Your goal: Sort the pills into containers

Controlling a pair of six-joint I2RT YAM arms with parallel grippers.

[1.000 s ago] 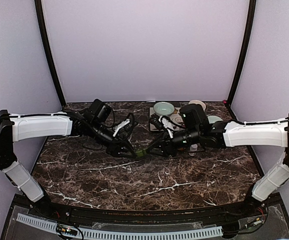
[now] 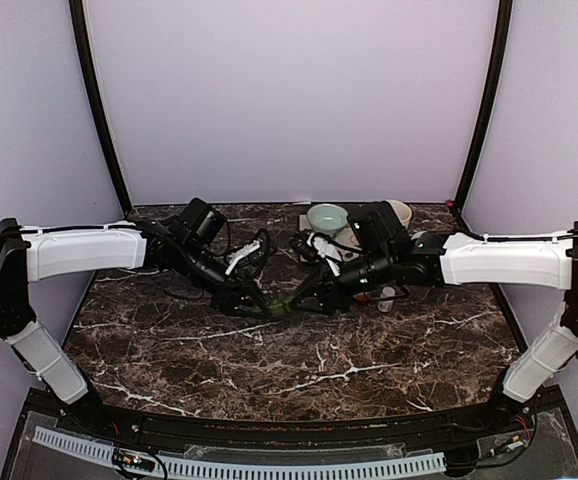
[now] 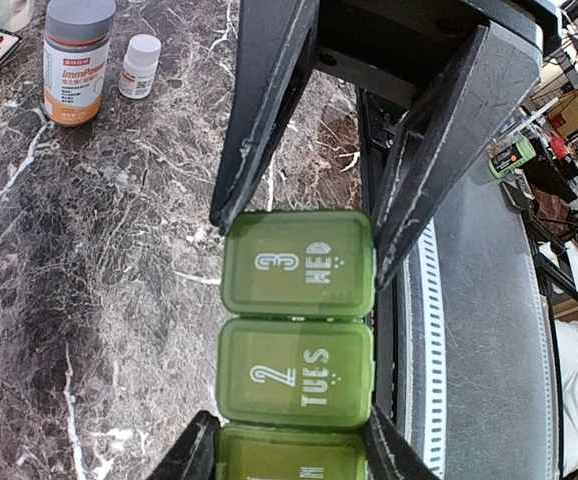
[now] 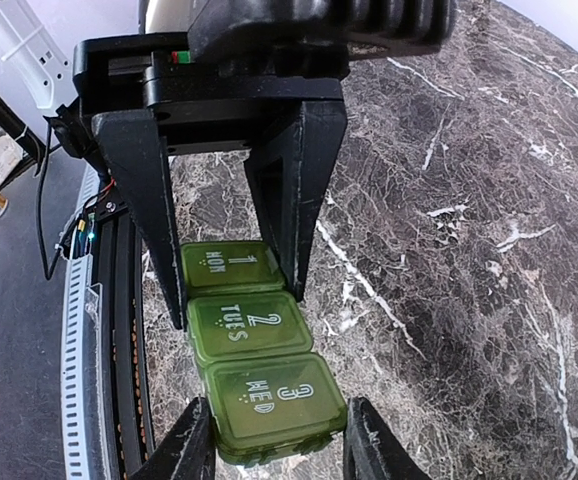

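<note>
A green translucent pill box (image 2: pixel 280 309) hangs above the marble table between my two grippers. Its lids marked 1 MON, 2 TUES and 3 WED look closed. My left gripper (image 2: pixel 268 309) is shut on the MON end, where its fingers (image 4: pixel 144 200) flank the box in the right wrist view. At the WED end, the fingers (image 3: pixel 259 130) of my right gripper (image 2: pixel 294 301) stand one on each side. Whether they press on the box or leave a small gap, I cannot tell. No loose pills show.
An orange-and-white bottle (image 3: pixel 77 85) and a small white bottle (image 3: pixel 139 68) stand on the table. At the back are a pale green bowl (image 2: pixel 327 217) and a cream bowl (image 2: pixel 401 211), partly behind the right arm. The front table is clear.
My right arm has shifted slightly left, bringing its gripper closer around the box end. The left arm and the pill box have hardly moved.
</note>
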